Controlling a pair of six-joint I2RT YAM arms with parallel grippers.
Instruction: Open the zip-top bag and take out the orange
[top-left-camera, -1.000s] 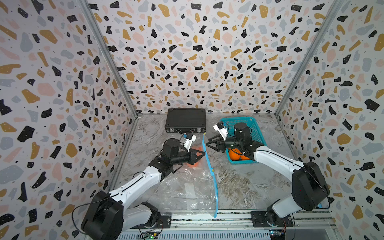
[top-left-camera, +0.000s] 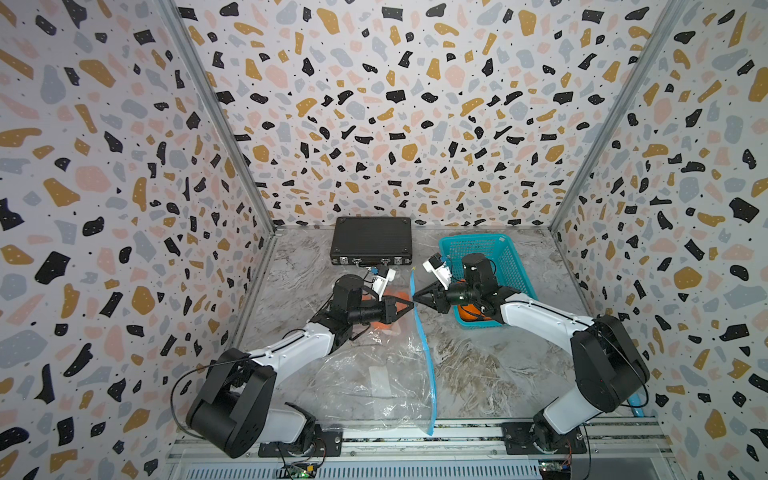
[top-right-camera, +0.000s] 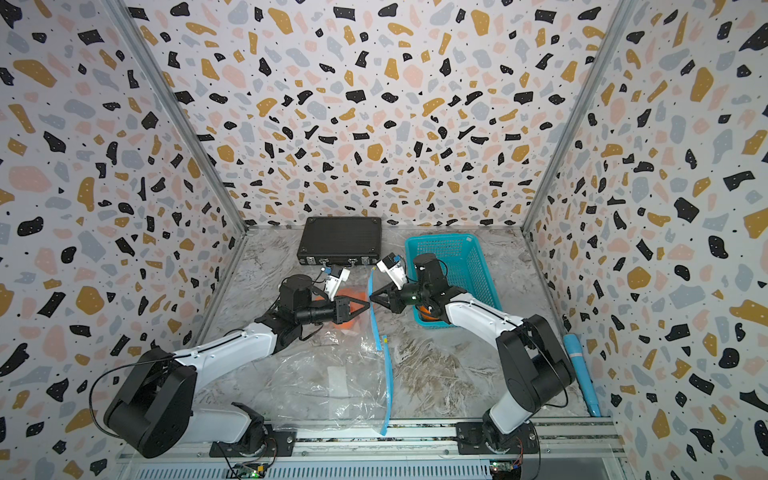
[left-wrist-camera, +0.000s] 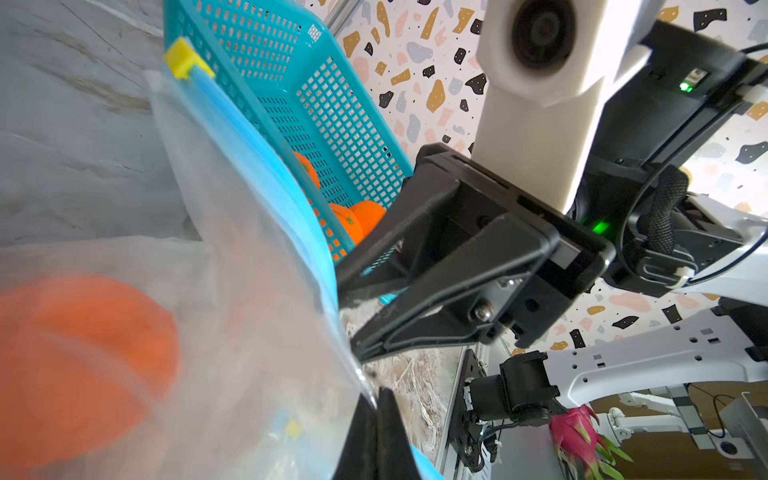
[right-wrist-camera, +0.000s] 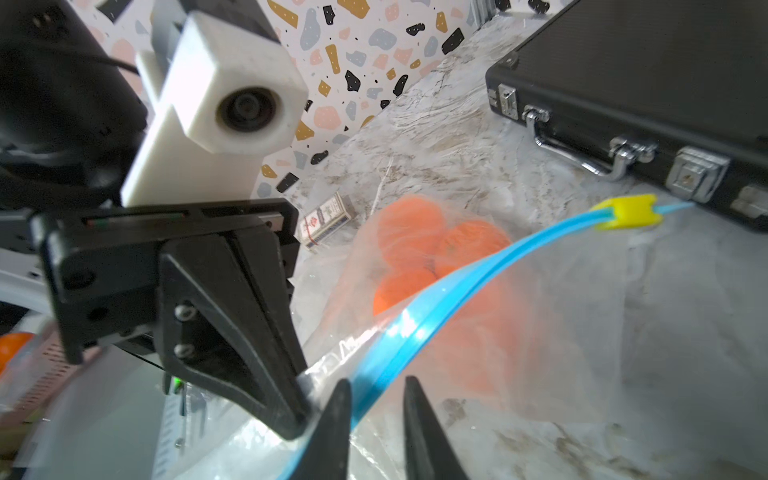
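Observation:
The clear zip top bag lies along the table, with a blue zip strip down its right side. Orange fruit shows blurred through the film, several pieces in the right wrist view. One yellow piece caps the strip's far end; another yellow piece caps the strip of a second, flat bag nearer the front. My left gripper is shut with the bag's thin edge running into its fingers. Facing it, my right gripper stands part open, its fingertips close beside the strip; whether they touch it I cannot tell.
Behind the right gripper is a teal basket holding orange fruit. A black case stands at the back. A blue roll lies at the far right. Bare table shows right of the bag.
My right gripper has moved slightly down and left to the strip, its fingers closer together. The left gripper has shifted slightly right and up. The strip's upper part has moved right.

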